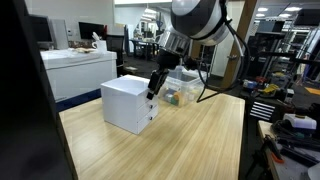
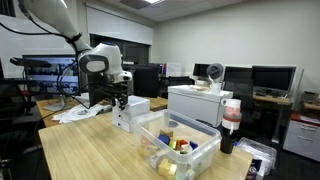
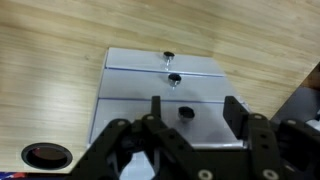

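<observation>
A small white drawer cabinet point(image 1: 125, 104) stands on the wooden table, its dark knobs facing the robot's side. My gripper point(image 1: 153, 90) is at its front face. In the wrist view, white drawer fronts point(image 3: 130, 85) lie in stacked bands, each with a small dark knob. One dark knob point(image 3: 186, 113) appears between the two black fingers of my gripper, which stand apart, with a gap on either side of it. Whether either finger touches the cabinet cannot be told. In exterior view 2 the cabinet point(image 2: 124, 118) is partly hidden by the arm.
A clear bin point(image 2: 200, 165) with colourful objects stands near the cabinet. Beyond it are a dark bottle point(image 2: 227, 138) and a smaller clear container point(image 2: 262, 155). Much of the tabletop point(image 1: 190, 140) is bare.
</observation>
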